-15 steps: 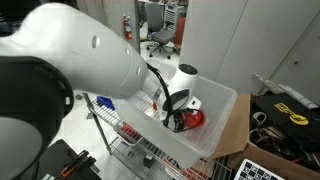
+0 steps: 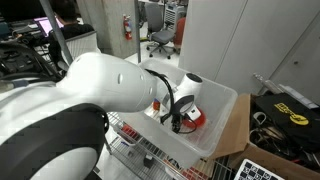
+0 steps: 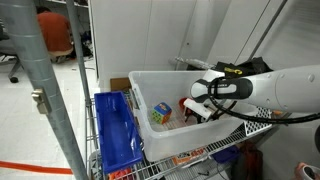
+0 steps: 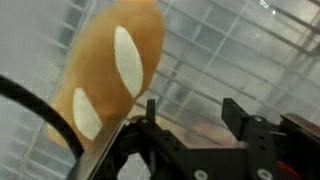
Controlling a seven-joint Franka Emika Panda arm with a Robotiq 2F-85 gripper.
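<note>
Inside a white bin (image 3: pixel 155 146) hangs my gripper, pointing down. In the wrist view its fingertips stand apart, with the bin's grey, ribbed floor showing between them and no object held. An orange item with white patches (image 4: pixel 115 60) lies left of the fingers, partly covered by the left finger and a dark cable. Something red (image 4: pixel 295 160) is cut off at the lower right corner. The exterior views show a red object (image 2: pixel 195 119) beside the gripper; whether the fingers touch anything there cannot be told.
A colorful block-like item (image 3: pixel 160 112) sits in the bin near its left side. A blue tray (image 3: pixel 118 130) stands left of the bin on a wire rack. Cardboard (image 2: pixel 234 130) and black gear (image 2: pixel 290 118) lie on the other side.
The arm's large white and black links have swung lower and across the left of exterior view 1, hiding the blue tray. The gripper has shifted slightly right and down within the bin.
</note>
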